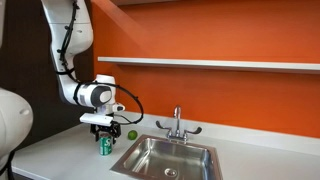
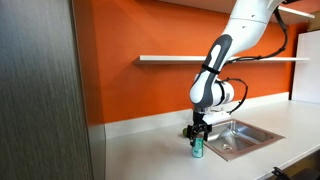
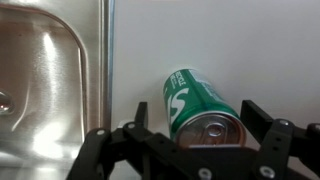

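A green can [image 3: 190, 95] with white lettering stands on the white counter, its metal top facing the wrist camera. My gripper is open over it, with one black finger on either side. A gap shows between the left finger and the can; the right finger [image 3: 254, 113] looks very close to it, and contact is unclear. In exterior view 1 the can [image 1: 105, 148] sits below the gripper, its upper part covered by the fingers. Exterior view 2 shows the can [image 2: 197, 149] upright under the arm.
Right of the can lies the steel sink [image 1: 165, 155] with a faucet [image 1: 178, 125] behind it. A small round green object [image 1: 132, 135] rests on the counter behind the can. A white shelf [image 1: 220, 66] runs along the orange wall. Counter left of the can is clear.
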